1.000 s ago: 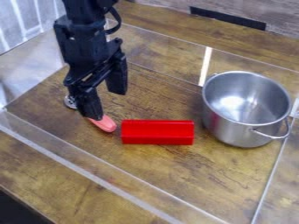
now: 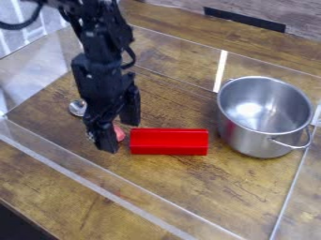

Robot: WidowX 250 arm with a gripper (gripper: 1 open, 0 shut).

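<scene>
My black gripper (image 2: 119,131) is lowered at the left of the table, its fingers around a small pink object (image 2: 118,133) just left of a red rectangular block (image 2: 170,142). The fingers partly hide the pink object, and I cannot tell whether they grip it. A small silver item (image 2: 78,107) lies behind the gripper, partly hidden.
A large steel pot (image 2: 264,117) with handles stands on the right of the wooden table (image 2: 175,197). The front and back of the table are clear. Clear panel edges run along the left and right.
My gripper has moved down onto the pink object, and its fingers stand closer together than before. The block and pot have not moved.
</scene>
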